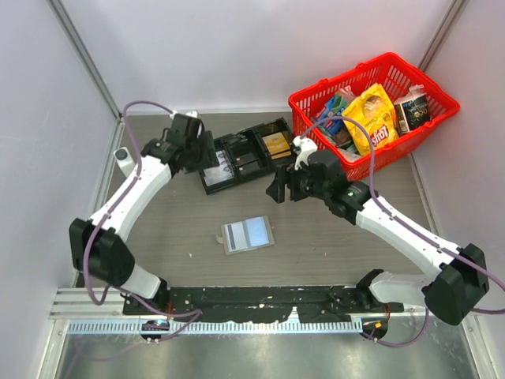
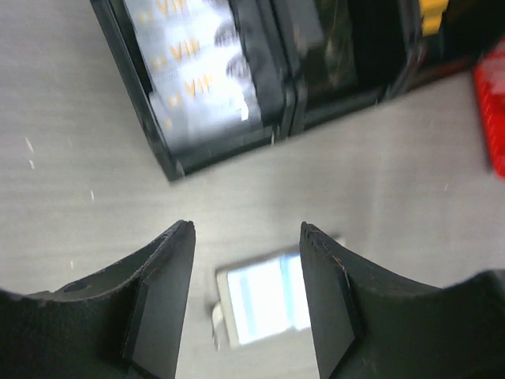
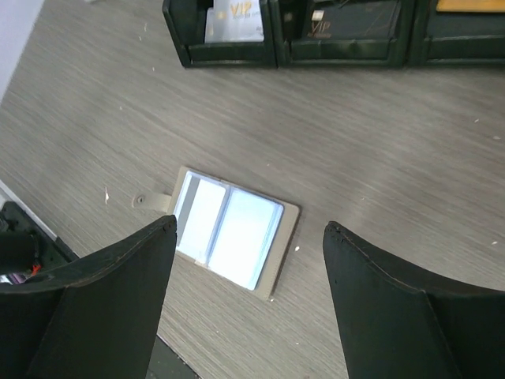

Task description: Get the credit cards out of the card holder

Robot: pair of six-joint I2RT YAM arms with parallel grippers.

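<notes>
The card holder (image 1: 247, 234) lies opened flat on the table, a tan-grey case with white and pale-blue insides; a small snap tab (image 3: 150, 201) sticks out at its left. Whether those pale panels are cards or sleeves cannot be told. My left gripper, open and empty, hangs beside the left end of the black tray, well away from the holder. Motion blurs its wrist view. Over the table in front of the tray, my right gripper is open too, nothing between its fingers; the whole holder shows in its wrist view.
A black divided tray (image 1: 208, 189) at the back keeps white VIP cards (image 2: 197, 79) left, dark cards (image 3: 347, 22) in the middle and yellow cards (image 1: 277, 144) right. A red basket (image 1: 327, 83) of packets fills the back right. The table around the holder is clear.
</notes>
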